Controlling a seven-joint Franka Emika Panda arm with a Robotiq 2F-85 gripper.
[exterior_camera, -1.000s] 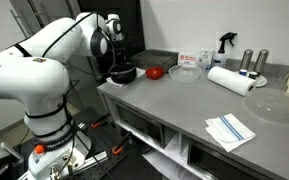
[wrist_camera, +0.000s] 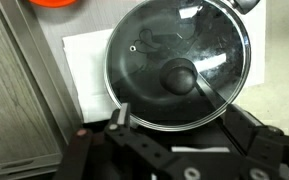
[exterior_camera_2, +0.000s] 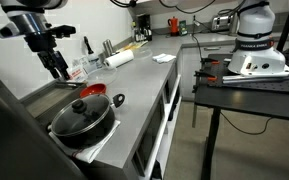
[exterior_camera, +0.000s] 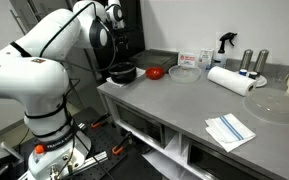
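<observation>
A black pot (exterior_camera_2: 82, 122) with a glass lid (wrist_camera: 134, 70) stands at the left end of the counter. On the lid is a round black knob (wrist_camera: 178, 76). My gripper is open with nothing between its fingers. In the second exterior view, my gripper (exterior_camera_2: 60, 72) hangs above and to the left of the pot, apart from it. The wrist view looks down on the lid, its near rim reaching toward the space between the fingers.
A white sheet (wrist_camera: 87, 70) lies under the pot. Close behind is a red bowl (exterior_camera: 154, 73). Clear containers (exterior_camera: 186, 74), a paper roll (exterior_camera: 230, 80) and a folded towel (exterior_camera: 230, 128) are further right. The middle of the counter is bare.
Over the last second my gripper has risen slightly above the pot. The pot, bowl and other items on the counter stay where they were.
</observation>
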